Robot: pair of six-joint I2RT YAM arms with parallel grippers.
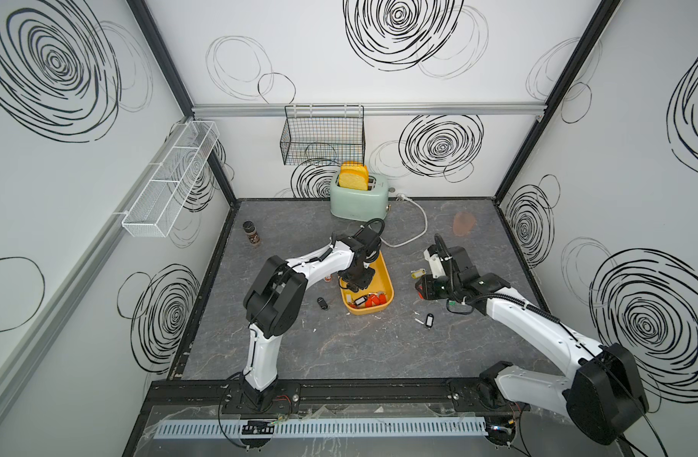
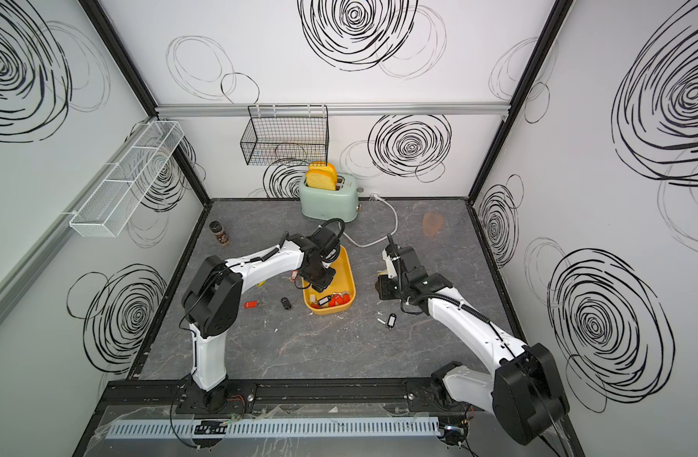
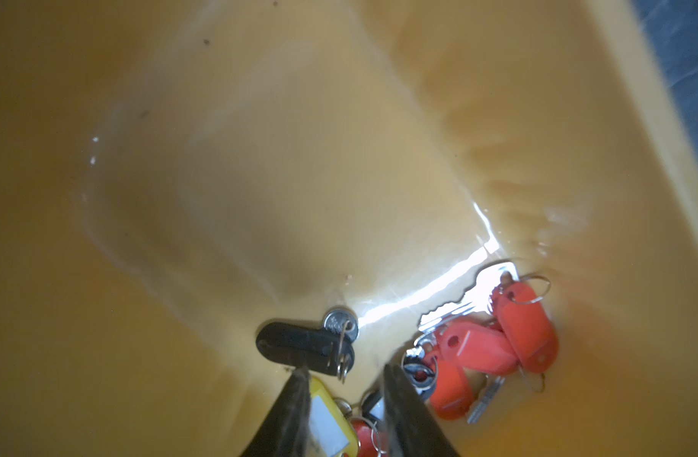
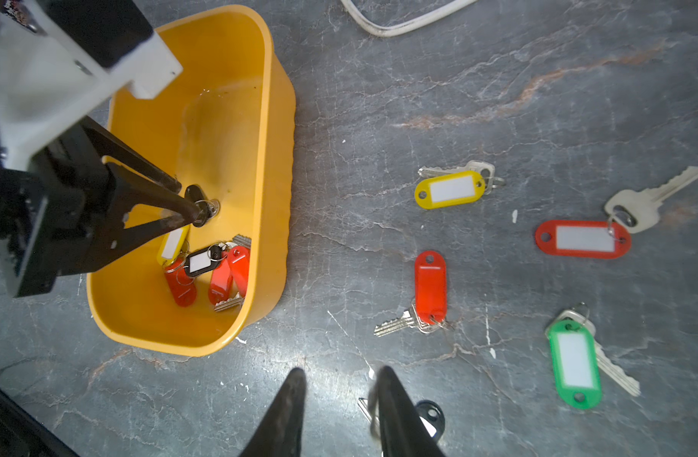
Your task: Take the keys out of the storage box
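The orange storage box (image 4: 276, 152) stands mid-table with keys gathered at its front end. Inside lie a black-tagged key (image 3: 303, 348), a yellow tag (image 3: 329, 426), another black tag (image 4: 202, 260) and several red tags (image 3: 478, 346). My left gripper points down into the box, its fingers apart and nothing held; in the right wrist view its tips are close to the single black tag. To the right of the box, my right gripper is over the table, its fingers apart and nothing visibly held.
Loose keys lie right of the box: yellow (image 4: 449, 189), red (image 4: 430, 285), another red (image 4: 585, 239), green (image 4: 575, 364) and black (image 4: 432, 419). Left of it are a black tag (image 2: 286, 303) and a red one (image 2: 251, 304). The toaster (image 1: 360, 200) stands behind.
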